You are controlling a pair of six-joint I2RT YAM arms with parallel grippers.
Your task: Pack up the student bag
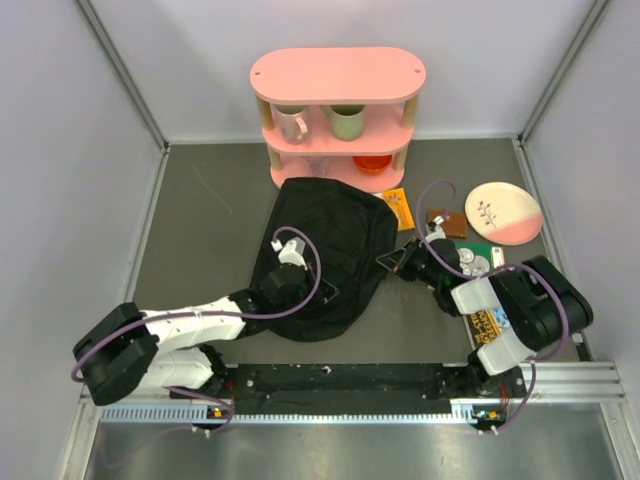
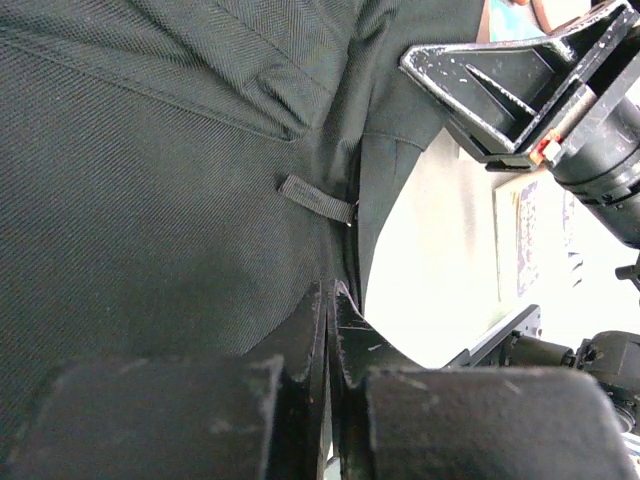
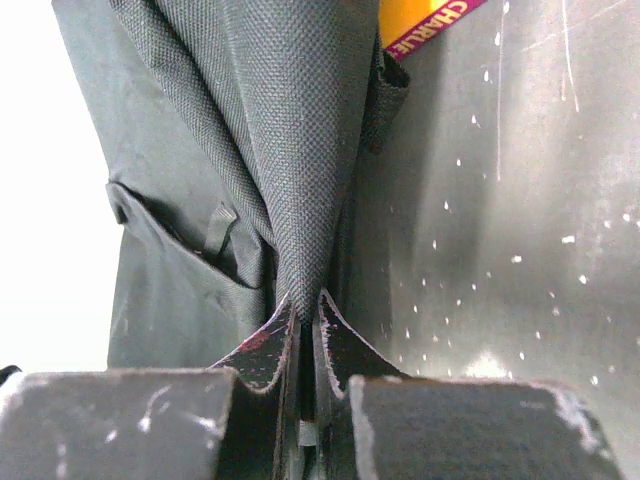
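Observation:
The black fabric bag (image 1: 325,220) lies flat in the middle of the table. Above its lower left part, my left gripper is shut with nothing between its fingers. A short fabric tab (image 2: 317,198) on the bag sits clear of those fingertips, further up in the left wrist view. At the bag's right edge, my right gripper is shut on a raised fold of the bag (image 3: 305,140). Beyond the fold, the tab (image 3: 219,229) shows in the right wrist view.
A pink shelf (image 1: 338,75) with mugs stands at the back. Right of the bag are an orange book (image 1: 398,208), a brown wallet (image 1: 448,222) and a plate (image 1: 504,213). More books (image 1: 487,327) lie partly under the right arm. The table's left side is bare.

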